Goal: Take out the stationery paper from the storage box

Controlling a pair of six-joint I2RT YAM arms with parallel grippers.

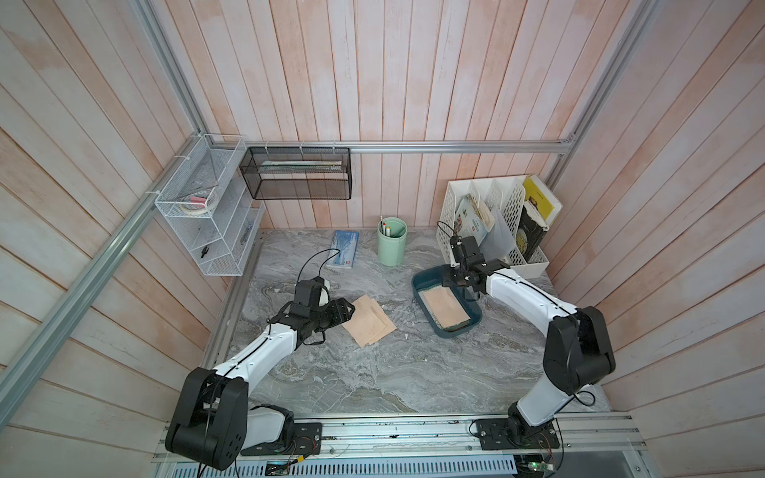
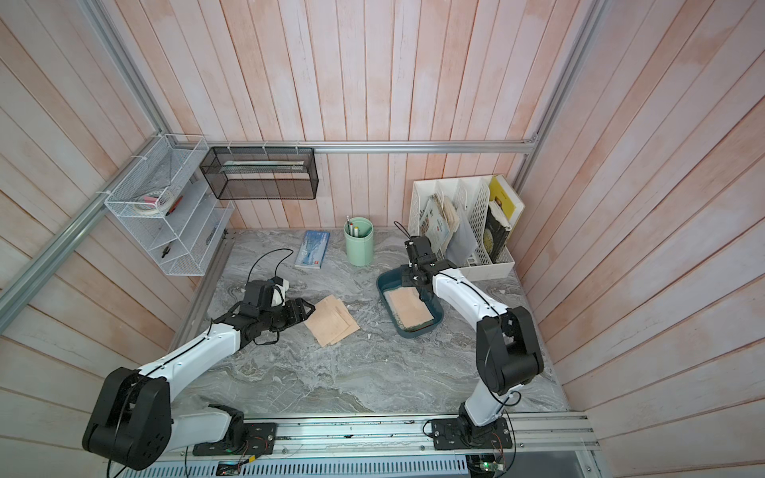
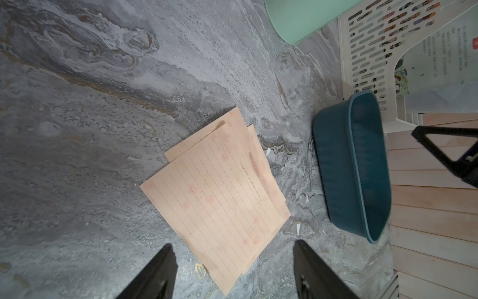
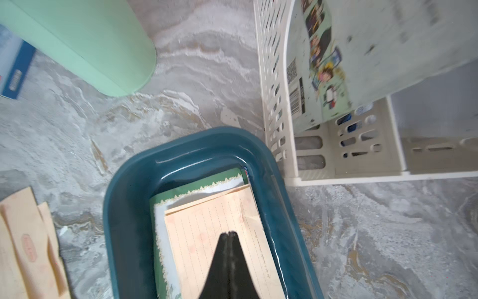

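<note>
Beige lined stationery paper [image 4: 209, 234] lies in the dark teal storage box [image 4: 127, 199], on top of a white-and-green sheet. Over the box, my right gripper has its fingertips together with nothing between them; the paper lies below, outside the fingers. More stationery sheets [image 3: 219, 194] rest overlapped on the table left of the box. My left gripper stands open beside those sheets, its fingers wide apart and empty.
A white file rack [image 1: 510, 223] with books stands behind the box, close to its far right corner. Nearby are a mint pen holder [image 1: 391, 245] and a blue booklet [image 1: 343, 248]. Tabletop [image 1: 382, 382] in front is clear.
</note>
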